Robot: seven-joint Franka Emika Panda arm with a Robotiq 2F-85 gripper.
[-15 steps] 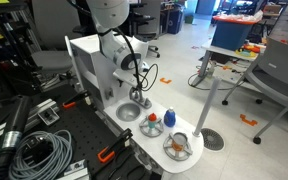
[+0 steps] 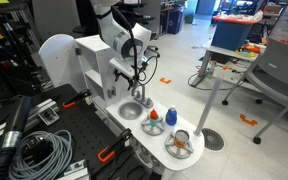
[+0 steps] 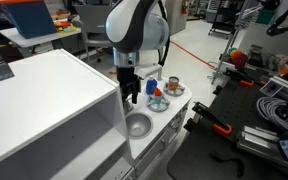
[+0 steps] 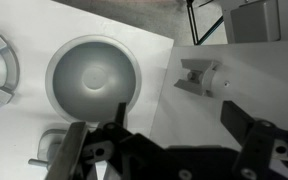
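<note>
My gripper is open, its black fingers (image 4: 76,143) set wide apart at the bottom of the wrist view. Nothing shows between them. It hangs over the end of the white counter, close to the white cabinet. A round metal basin (image 4: 94,80) is sunk in the counter beside it. Fixed to the white panel right of the basin is a small grey bracket-like piece (image 4: 199,78). A red item (image 2: 153,114) sits on one burner, a metal pot (image 2: 182,136) on another. The blue bottle (image 2: 172,116) stands upright behind them.
A grey tap (image 4: 52,145) rises at the basin's edge. The white cabinet (image 3: 69,80) walls off one end of the counter. Black tables (image 2: 69,125) with orange clamps and a coiled cable (image 2: 46,155) lie alongside. Open floor lies beyond the counter.
Over the last second my gripper has swung up and toward the white cabinet, away from the basin's tap side. The counter items stay put.
</note>
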